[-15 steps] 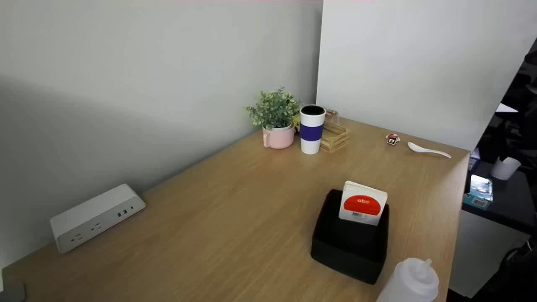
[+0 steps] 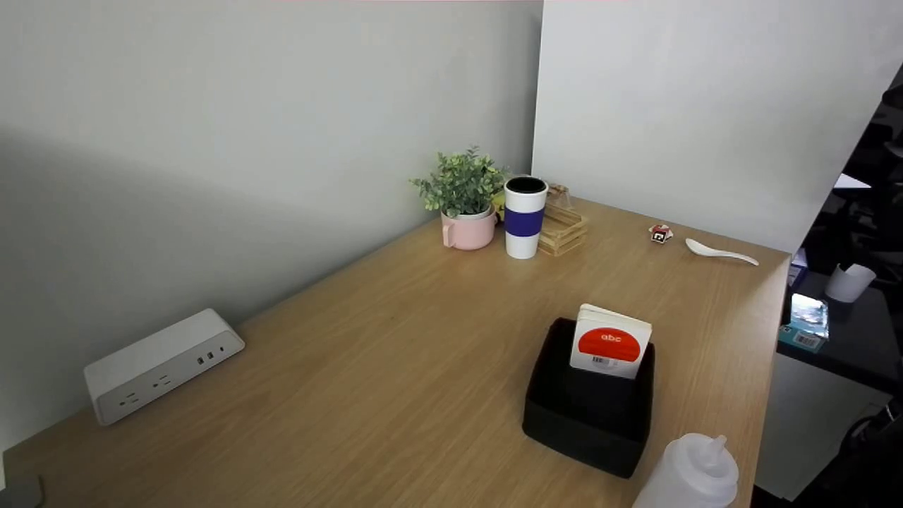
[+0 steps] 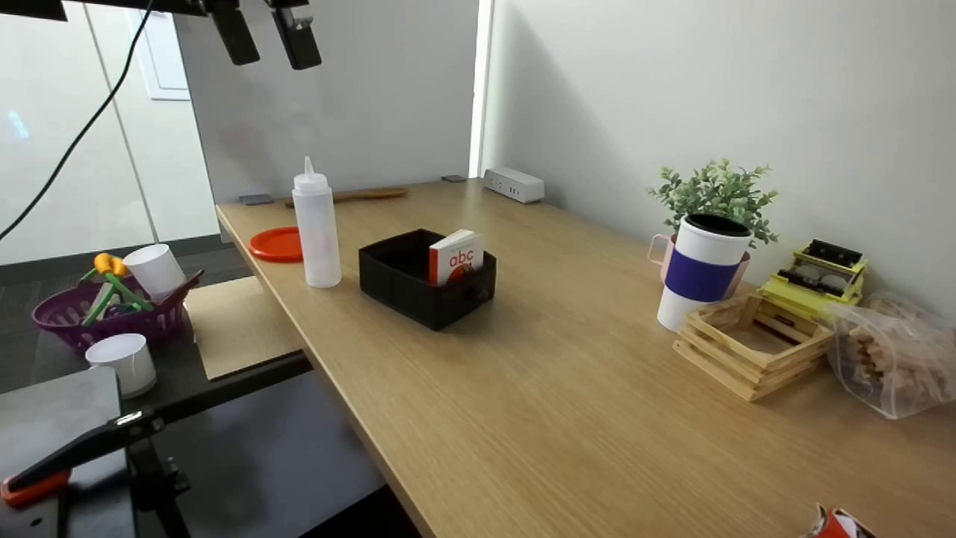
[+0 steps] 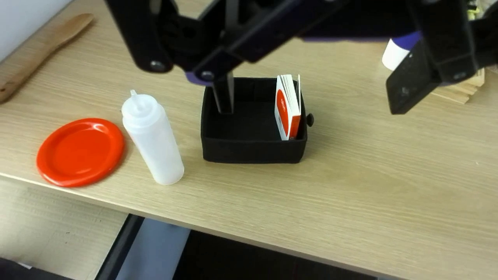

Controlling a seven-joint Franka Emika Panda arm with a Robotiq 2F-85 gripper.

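My gripper (image 3: pixel 275 64) hangs high above the table at the upper left of exterior view 2, its two fingers apart and nothing between them. In the wrist view the fingers (image 4: pixel 405 91) stand wide open, with the black box far below. That box (image 2: pixel 584 432) rests on the tabletop, and a small white-and-red book marked "abc" (image 2: pixel 607 343) leans upright inside one end of it. Close by, a translucent squeeze bottle (image 3: pixel 318 237) stands upright. Exterior view 1 does not show the gripper.
A red plate (image 4: pixel 80 151) and wooden utensil (image 4: pixel 44 56) lie past the bottle. Along the wall are a power strip (image 2: pixel 165 364), potted plant (image 2: pixel 461 190), purple-banded cup (image 2: pixel 523 221) and wooden crate (image 3: pixel 757 345). A white spoon (image 2: pixel 719 252) lies at the far end. Mid-table is clear.
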